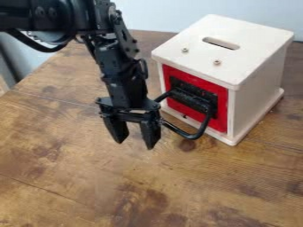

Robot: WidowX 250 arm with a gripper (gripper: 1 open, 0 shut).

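Observation:
My black gripper (134,131) hangs above the wooden table, fingers pointing down and apart with nothing between them, just in front and left of a pale wooden box (249,75). The box has a slot on top and a red front panel (176,80) with a black fitting. A black U-shaped bar (190,134) sticks out from that panel toward the gripper, its near part close beside the right finger; whether they touch is unclear.
The table (142,195) is bare in front and to the left. A white wall stands behind, with a darker gap at the far left edge.

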